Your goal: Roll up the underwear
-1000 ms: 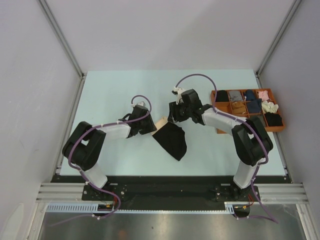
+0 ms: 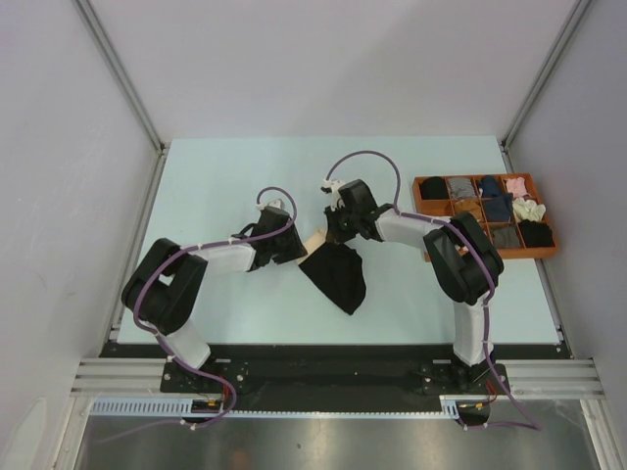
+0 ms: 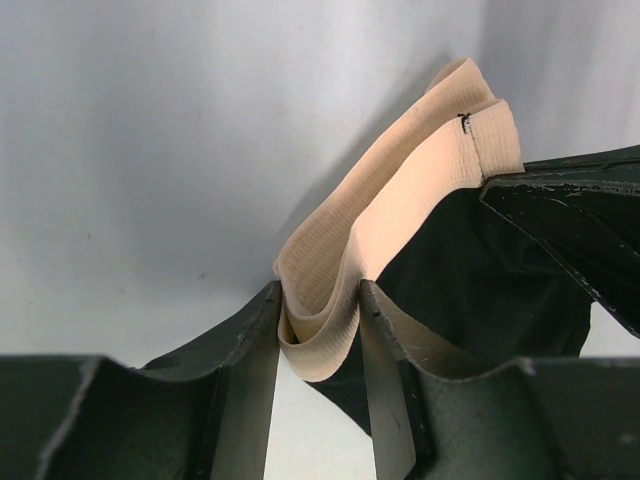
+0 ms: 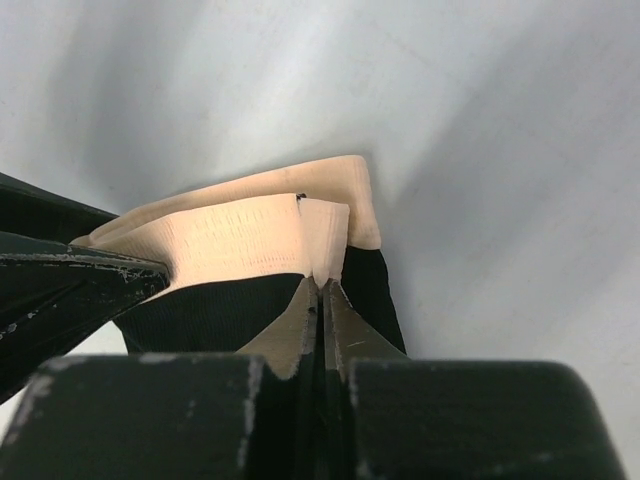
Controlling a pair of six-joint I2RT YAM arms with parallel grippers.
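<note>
The black underwear lies on the table with its beige waistband along the upper edge, folded over. My left gripper is shut on one end of the waistband, as the left wrist view shows. My right gripper is shut at the waistband's other end, its fingertips together on the band's folded tip; whether any cloth is between them I cannot tell. In the top view both grippers sit close over the waistband, left and right of it, and the black body spreads toward the front.
A wooden compartment box with folded garments of several colours stands at the right. The table is clear at the back, the left and in front of the left arm.
My right arm has moved left and a little down onto the waistband's right end. The left arm and the underwear look nearly unchanged.
</note>
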